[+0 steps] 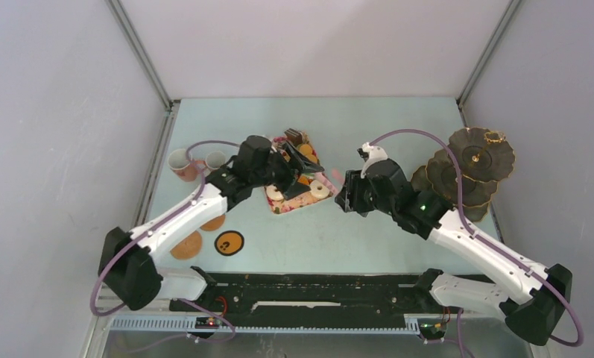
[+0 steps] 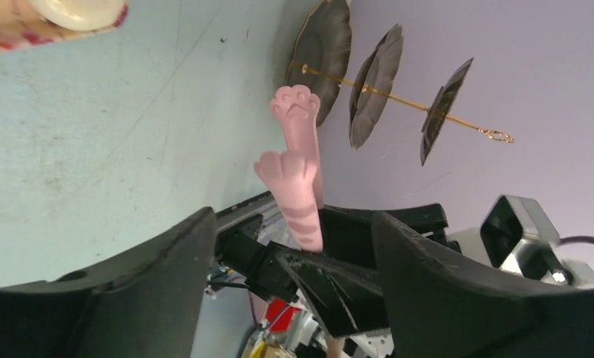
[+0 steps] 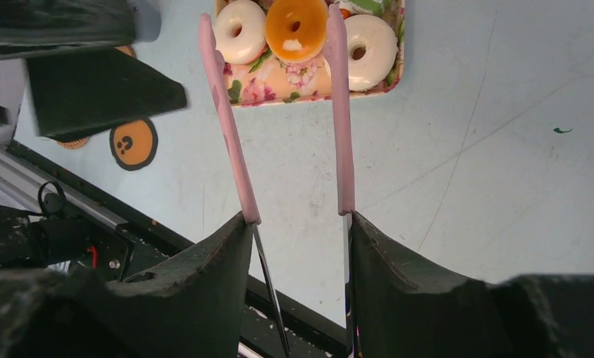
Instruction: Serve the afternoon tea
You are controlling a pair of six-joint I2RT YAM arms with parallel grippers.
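My right gripper is shut on a pair of pink tongs (image 3: 340, 127) with cat-paw ends, one arm of the tongs against each finger. The paws (image 2: 297, 179) stand apart, with nothing seen gripped in them. Facing it from the left, my left gripper (image 1: 307, 179) is open and empty, clear of the tongs, above the flowered tray (image 3: 279, 97). White and orange doughnuts (image 3: 297, 28) lie in that tray, partly hidden by the left arm from above. A dark three-tier stand (image 1: 481, 153) with a gold stem is at the right.
Two mugs (image 1: 180, 164) stand at the left. Round coasters (image 1: 229, 242) lie near the front left, one with a dark rim. The front middle of the table is bare. My left gripper is over the tray's right side, and my right gripper is close to it, just right of the tray.
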